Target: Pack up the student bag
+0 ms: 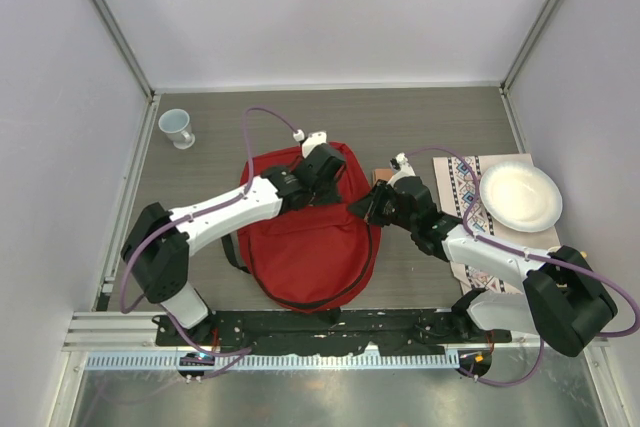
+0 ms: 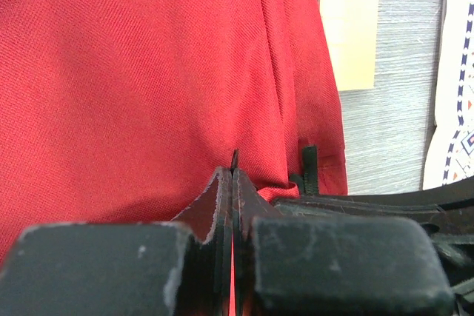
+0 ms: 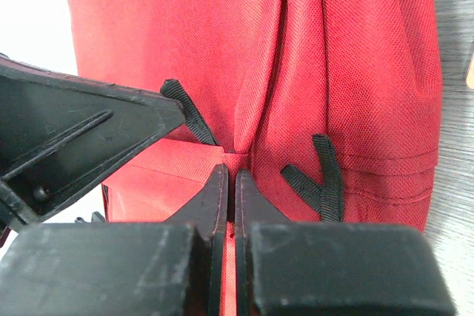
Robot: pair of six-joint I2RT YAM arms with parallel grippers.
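The red bag [image 1: 300, 257] lies in the middle of the table, with black straps and zipper tabs. My left gripper is over the bag's top half, its fingers shut with nothing clear between them. My right gripper is shut on a fold of the bag's red fabric near a zipper seam, at the bag's right side in the top view. Black zipper pulls [image 3: 329, 175] show beside it.
A mug [image 1: 176, 123] stands at the back left. At the right a white plate [image 1: 519, 194] rests on a patterned mat [image 1: 470, 172]. A pale wooden object [image 2: 348, 27] lies beside the bag's right edge.
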